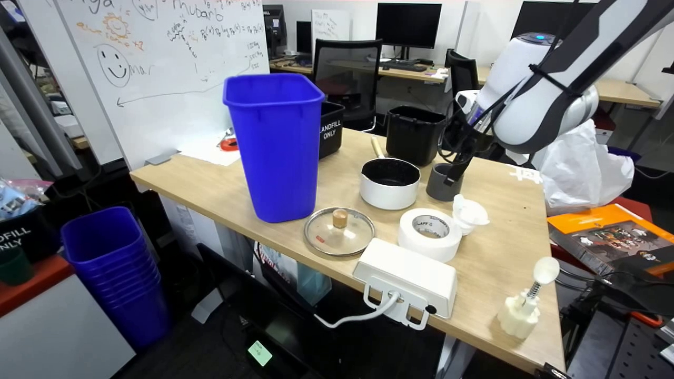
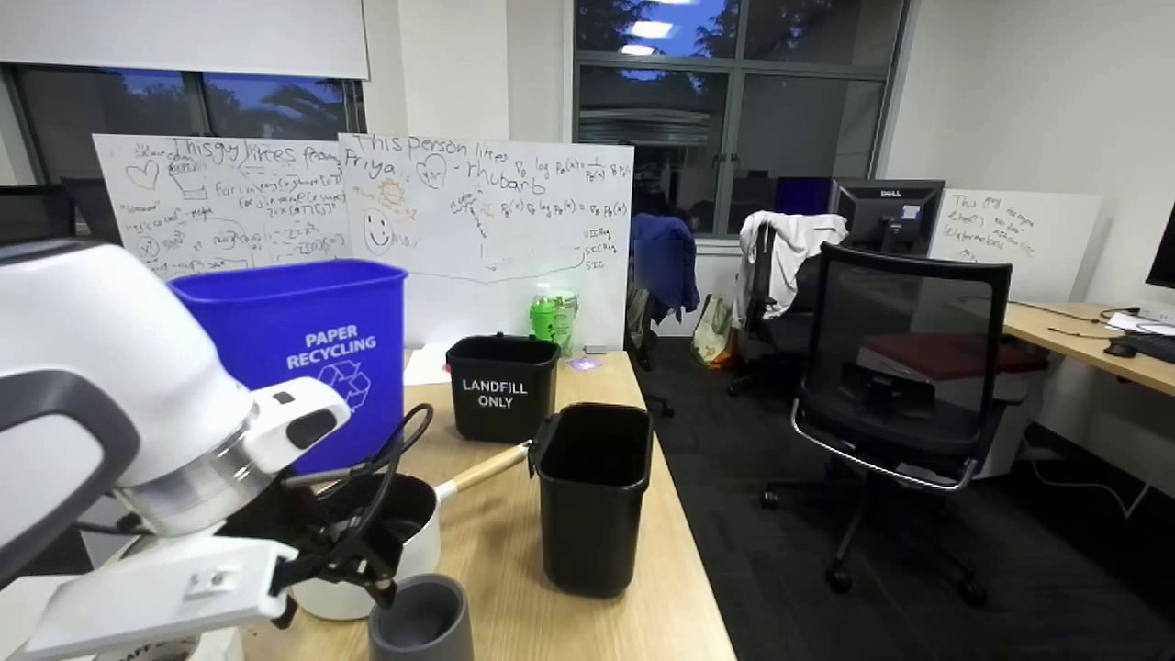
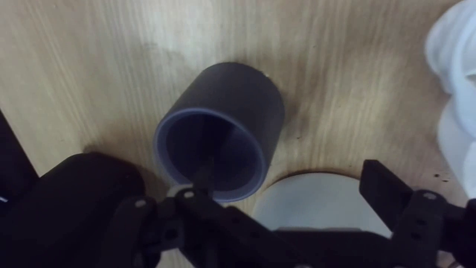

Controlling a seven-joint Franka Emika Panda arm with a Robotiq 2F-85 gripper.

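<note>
A dark grey cup (image 3: 232,96) stands on the table beside the white saucepan (image 1: 389,190); its open mouth faces the wrist camera. My gripper is open, its fingers wide apart. The left finger overlaps the near rim of the cup in the wrist view, while the right finger (image 3: 384,192) is off to the side, past the pale pan. Whether the left fingertip dips inside the cup I cannot tell. From exterior view 2, the gripper (image 2: 330,606) hangs low between the saucepan and the cup (image 2: 420,622). Nothing shows held.
Close to the cup are a white funnel (image 1: 469,215), a tape roll (image 1: 436,243) and a black bin (image 1: 414,136). A glass lid (image 1: 325,235), a tall blue bin (image 1: 275,151) and a white box (image 1: 407,268) stand farther off. Bare table lies right of the funnel.
</note>
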